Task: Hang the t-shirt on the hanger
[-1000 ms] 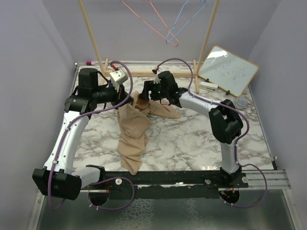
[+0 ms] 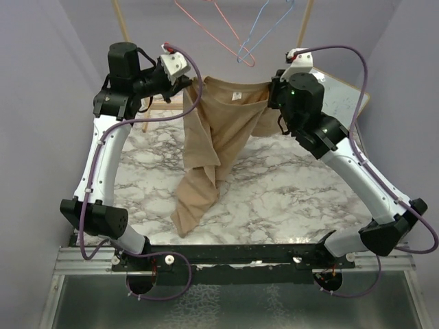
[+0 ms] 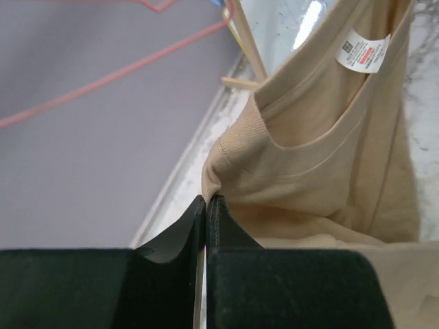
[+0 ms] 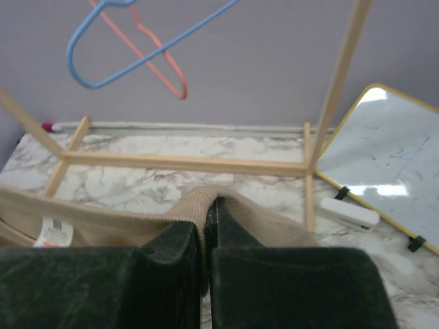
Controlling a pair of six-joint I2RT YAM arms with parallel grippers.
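The beige T-shirt (image 2: 216, 123) is held up and stretched between the grippers, its hem hanging down toward the marble table. My left gripper is shut on one top corner of the cloth, and my right gripper is shut on the other. A white label (image 3: 360, 51) shows at the shirt's upper band. Just above and behind the cloth hang a pink hanger (image 2: 216, 27) and a blue hanger (image 2: 267, 31) on the wooden rack.
The rack's wooden base (image 4: 185, 164) runs along the back of the table. A whiteboard (image 4: 384, 157) with a white eraser (image 4: 348, 213) lies at the back right. The marble table (image 2: 281, 199) is clear at the front sides.
Both grippers have risen and moved apart, the right one outward to the right, pulling the shirt's top edge taut and lifting it up toward the hangers.
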